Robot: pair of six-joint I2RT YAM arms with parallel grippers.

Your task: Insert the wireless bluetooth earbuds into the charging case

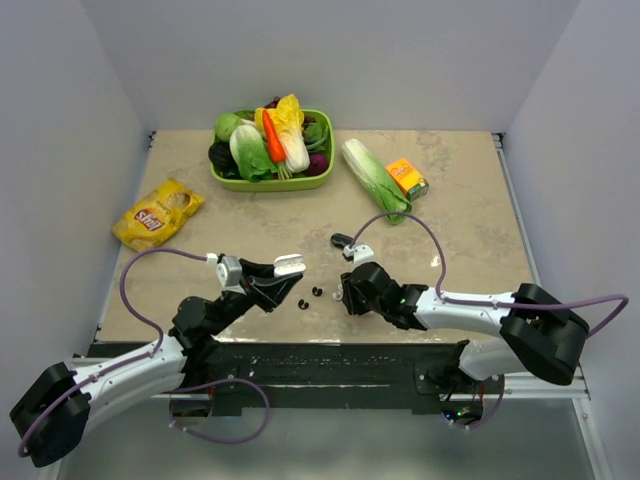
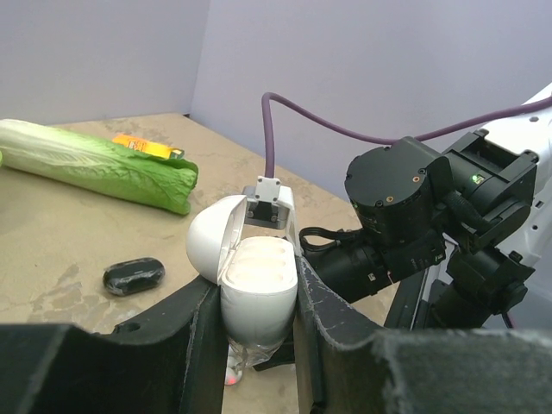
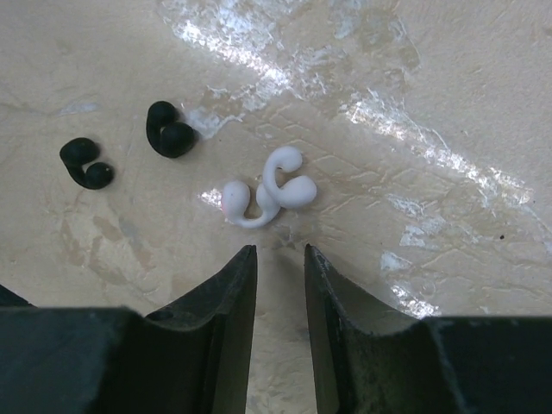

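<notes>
The white charging case (image 2: pixel 259 280) has its lid raised and is held between the fingers of my left gripper (image 1: pixel 283 285), above the table. Two white earbuds (image 3: pixel 266 191) lie close together on the table in the right wrist view. Just on the near side of them are the fingers (image 3: pixel 231 293) of my right gripper, parted with nothing between. From above, my right gripper stands to the right of the earbuds and partly hides them. The inside of the case is hidden in the left wrist view.
Two small black earbuds (image 1: pixel 317 291) lie left of the white ones. A dark oval case (image 1: pixel 341 240) sits farther back. The cabbage (image 1: pixel 377 180), yellow box (image 1: pixel 407 178), vegetable basket (image 1: pixel 230 184) and chips bag (image 1: pixel 157 214) stand clear of both arms.
</notes>
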